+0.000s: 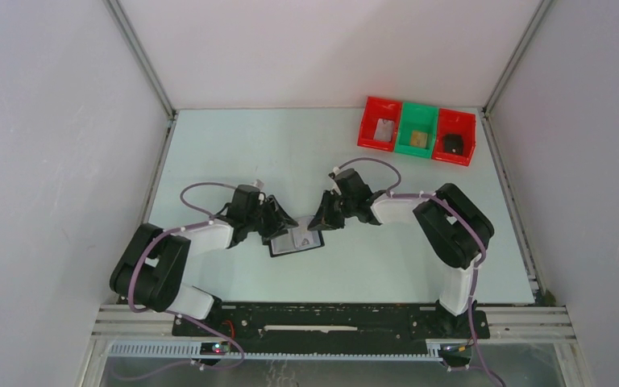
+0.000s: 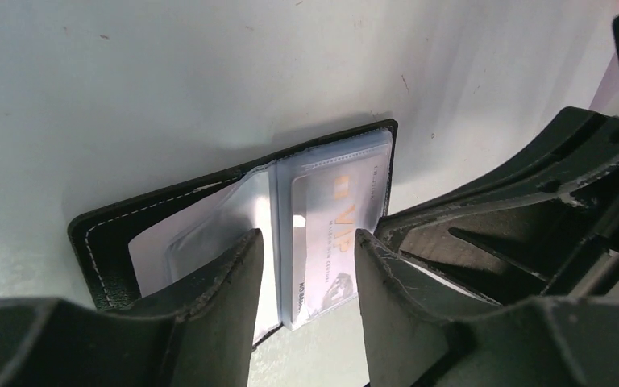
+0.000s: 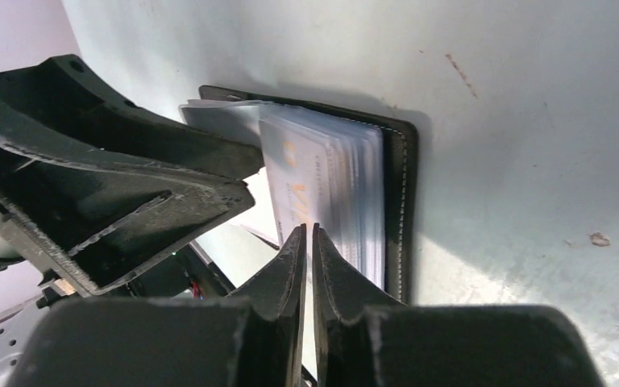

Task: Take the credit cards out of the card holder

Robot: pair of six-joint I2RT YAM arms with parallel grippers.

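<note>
The open black card holder (image 2: 105,242) lies on the table between the arms, with clear sleeves holding cards. A white "VIP" card (image 2: 330,234) shows in its right section. My left gripper is part open over the holder, fingertips either side of that card's left portion; nothing is visibly gripped. My right gripper has its fingertips pressed together at the card stack (image 3: 322,177); whether anything thin is between them is hidden.
At the back right stand a red bin (image 1: 368,129), a green bin (image 1: 409,121) and a second red bin (image 1: 465,137), with items inside. The table around the holder is clear.
</note>
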